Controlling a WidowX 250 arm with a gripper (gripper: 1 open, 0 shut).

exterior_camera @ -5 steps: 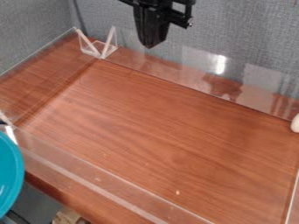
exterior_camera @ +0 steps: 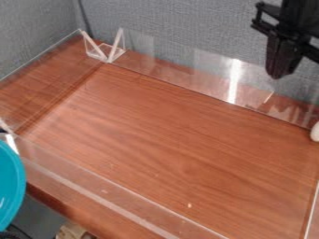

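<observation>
My gripper (exterior_camera: 282, 62) hangs high at the upper right, dark and blurred at its edges, in front of the grey back wall. It looks shut, with nothing visible between its fingers. Below it lies the bare wooden floor (exterior_camera: 169, 140) of a tray with clear low walls.
A teal round object (exterior_camera: 7, 184) sits at the lower left, outside the tray. A white object (exterior_camera: 312, 133) shows at the right edge. A clear bracket (exterior_camera: 103, 49) stands at the back-left corner. The tray's middle is free.
My gripper has moved from the upper middle to the right and somewhat lower. The other things in view have stayed where they were.
</observation>
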